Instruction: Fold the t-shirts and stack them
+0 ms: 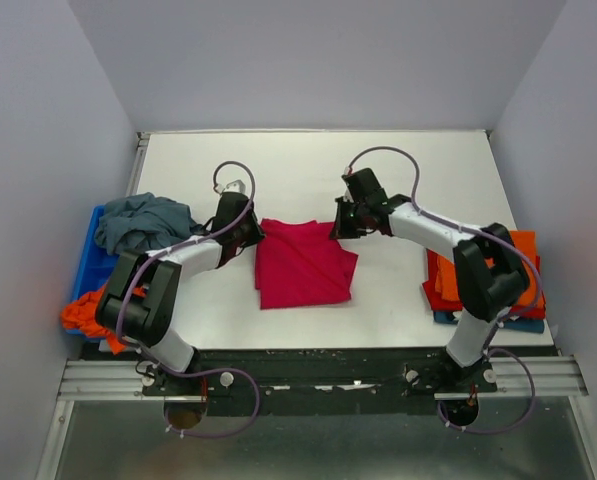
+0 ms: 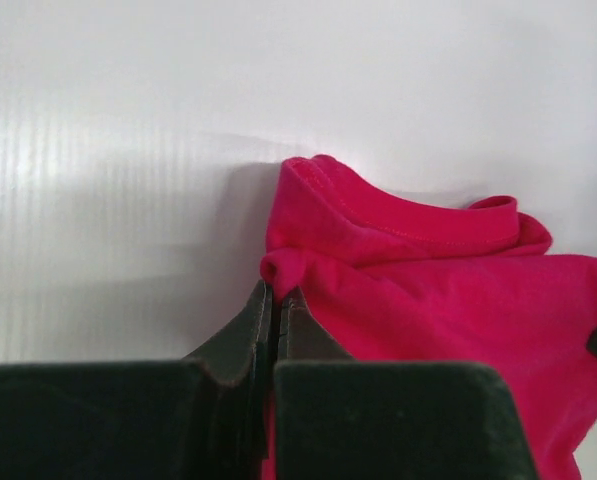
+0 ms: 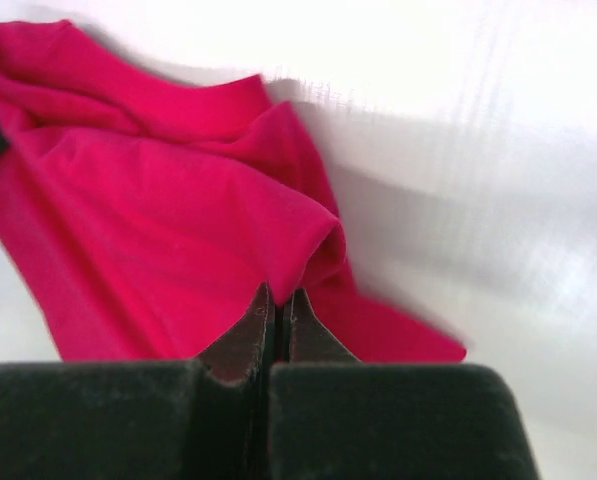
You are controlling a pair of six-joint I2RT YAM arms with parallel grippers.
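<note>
A magenta T-shirt (image 1: 301, 270) lies partly folded in the middle of the white table. At its upper left corner my left gripper (image 1: 260, 234) is shut on the cloth, bunched between the tips in the left wrist view. At the upper right corner my right gripper (image 1: 335, 232) is shut, its tips (image 3: 284, 298) on a raised fold of the shirt in the right wrist view; whether cloth is pinched between them is hard to tell.
A blue bin (image 1: 92, 264) at left holds grey-blue and orange clothes. A stack of orange, red and blue folded shirts (image 1: 523, 290) lies at the right. The back of the table is clear.
</note>
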